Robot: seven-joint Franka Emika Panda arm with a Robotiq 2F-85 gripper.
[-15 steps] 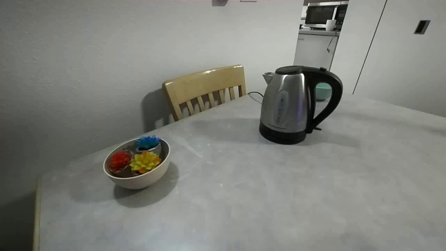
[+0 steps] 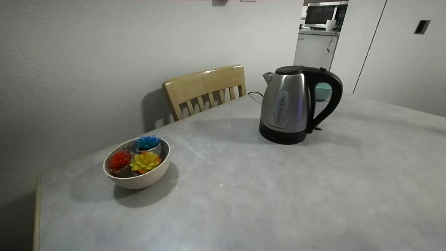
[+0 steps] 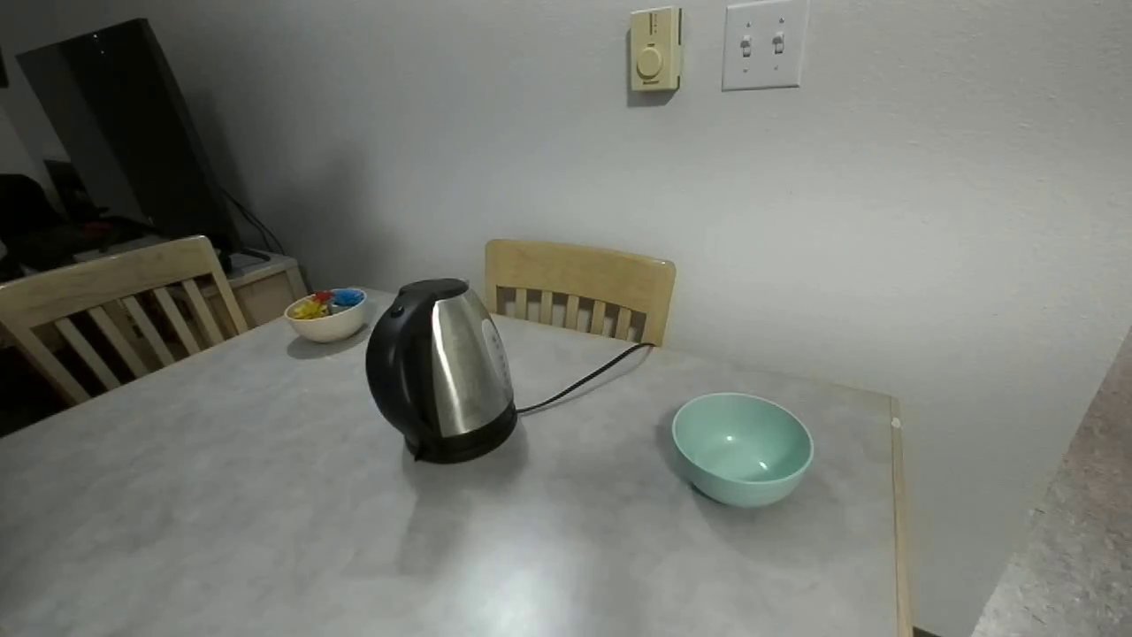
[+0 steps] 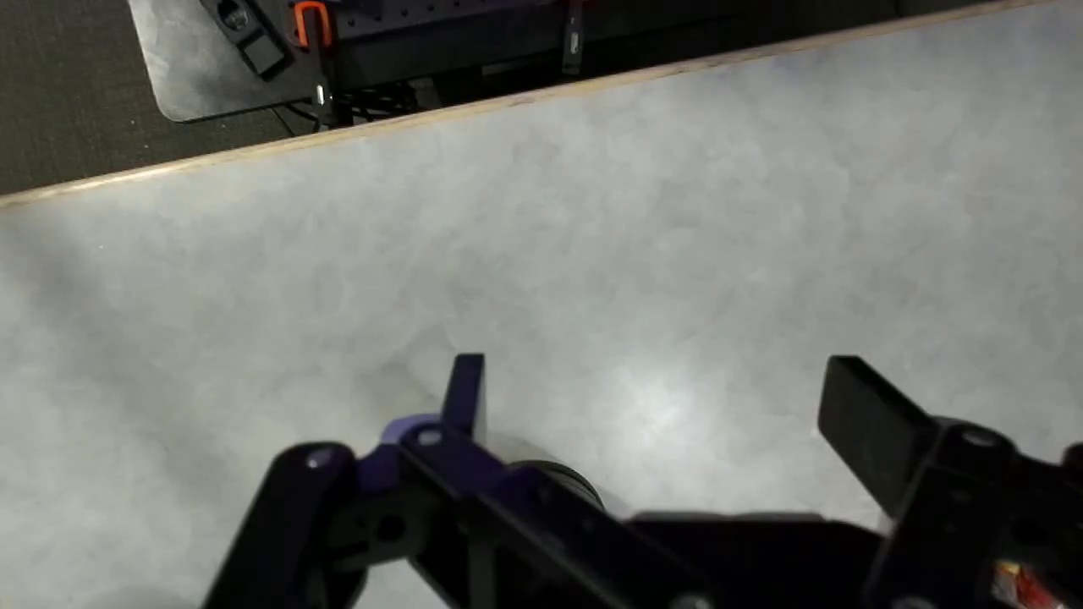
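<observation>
Wide apart in the wrist view, the two fingers of my gripper are open, with only bare tabletop visible between their tips. Neither exterior view shows the gripper. A steel and black kettle stands upright on the grey table, its black handle toward the right in exterior view 1. Left of it there, a cream bowl holds a red flower, a yellow flower and a blue flower in small pots. An empty mint-green bowl sits right of the kettle in exterior view 2.
A black cord runs from the kettle's base toward the table's back edge. Wooden chairs, one of them a chair by the wall, stand around the table. The table's front half is clear. Clamps sit beyond the table edge.
</observation>
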